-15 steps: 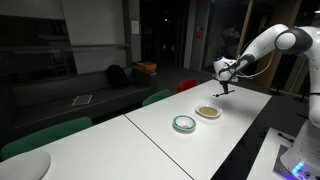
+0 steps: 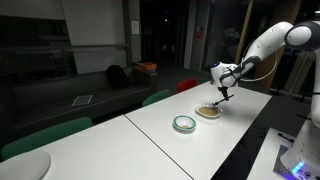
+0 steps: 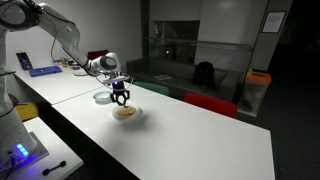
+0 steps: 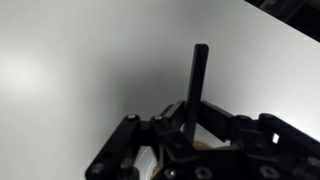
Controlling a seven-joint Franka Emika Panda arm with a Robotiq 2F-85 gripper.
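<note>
A dark, slim utensil handle (image 4: pixel 198 75) stands up between the fingers of my gripper, which is shut on it. In exterior view 1 my gripper (image 2: pixel 222 93) hangs low over the table, just behind and to the right of a white plate (image 2: pixel 199 115) with something brown (image 2: pixel 208 111) on it. The same plate (image 3: pixel 136 116) sits below and in front of my gripper (image 3: pixel 121 98) in exterior view 2. My fingers partly cover the plate in the wrist view, and the utensil's lower end is hidden there.
A white bowl with a green rim (image 2: pixel 185 124) stands beside the plate, apart from it. The white table (image 2: pixel 110 150) is otherwise largely clear. Red (image 3: pixel 210 109) and green (image 3: pixel 164 97) chairs stand along its far side.
My gripper has moved forward and to the left with the utensil in it, closer to the plate in exterior view 1. Plate and bowl have stayed put.
</note>
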